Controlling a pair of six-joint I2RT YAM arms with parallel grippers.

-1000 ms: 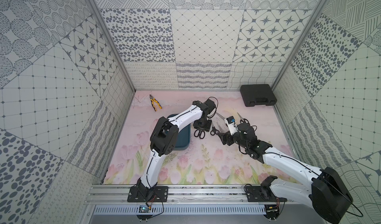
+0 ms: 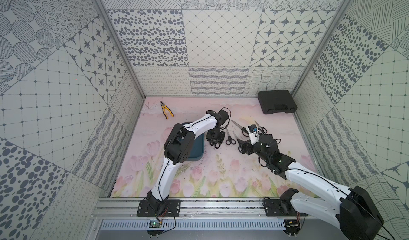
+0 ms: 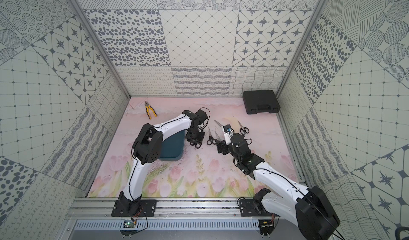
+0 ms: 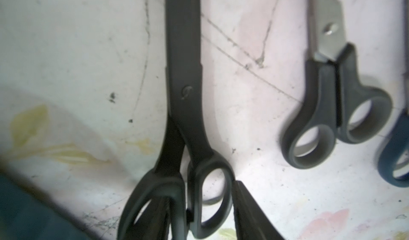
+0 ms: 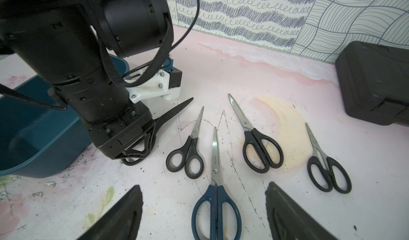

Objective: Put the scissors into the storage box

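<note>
My left gripper is down on black scissors (image 4: 183, 86) beside the storage box (image 5: 42, 146); its fingers stand part open around the handles. To their right lie silver-bladed scissors with dark grips (image 4: 326, 31), blue-handled scissors (image 5: 217, 197) and two more black-handled pairs (image 5: 264, 155) (image 5: 330, 172). My right gripper stands open over the blue-handled scissors, its fingers apart at the lower edge of the right wrist view.
A black case (image 2: 277, 101) sits at the back right. Yellow-handled pliers (image 2: 166, 110) lie at the back left. The table's front is clear.
Over the last second my left gripper moved slightly left and down onto the black scissors. My right arm moved slightly right and back from where it was.
</note>
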